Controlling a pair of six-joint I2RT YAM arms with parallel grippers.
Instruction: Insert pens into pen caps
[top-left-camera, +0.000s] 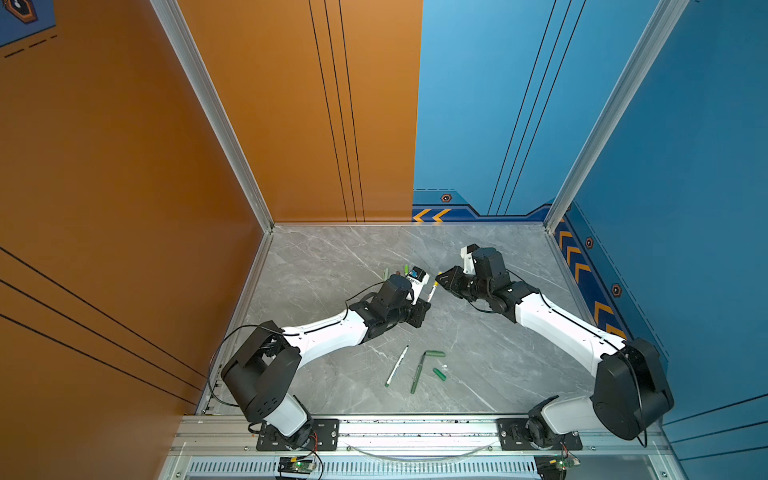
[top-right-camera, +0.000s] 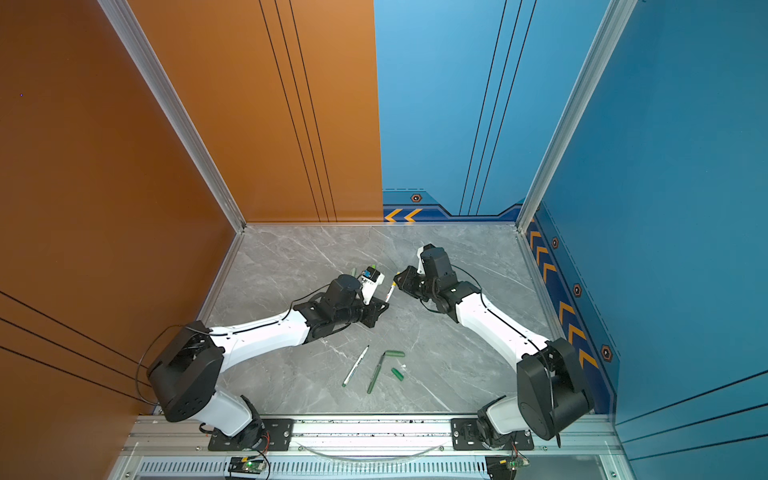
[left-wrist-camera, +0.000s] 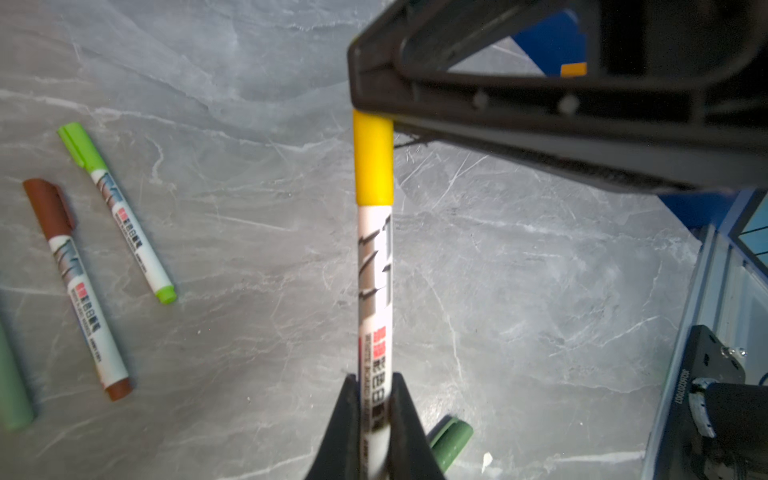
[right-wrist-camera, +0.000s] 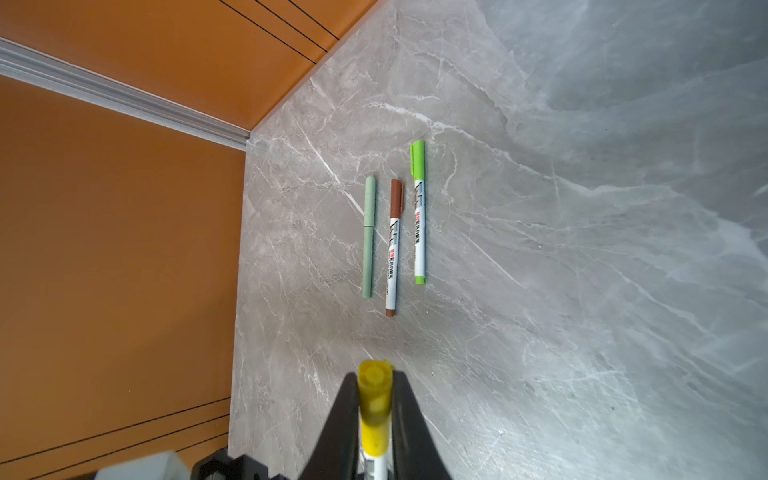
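A white-barrelled pen (left-wrist-camera: 374, 288) stands between my two grippers, its yellow cap (left-wrist-camera: 374, 168) on the upper end. No gap shows between cap and barrel in the left wrist view. My left gripper is shut on the barrel's lower part. From the other side, my right gripper is shut on the yellow cap, whose rounded end shows between its fingers. On the near table lie an uncapped white pen (top-left-camera: 397, 366), a dark green pen (top-left-camera: 417, 374), a green cap (top-left-camera: 435, 353) and a short green cap (top-left-camera: 440, 373).
Towards the back left lie three capped pens side by side: a pale green one (right-wrist-camera: 369, 240), a brown-capped one (right-wrist-camera: 393, 248) and a lime-capped one (right-wrist-camera: 419, 216). The right and back parts of the table (top-left-camera: 512, 360) are otherwise bare.
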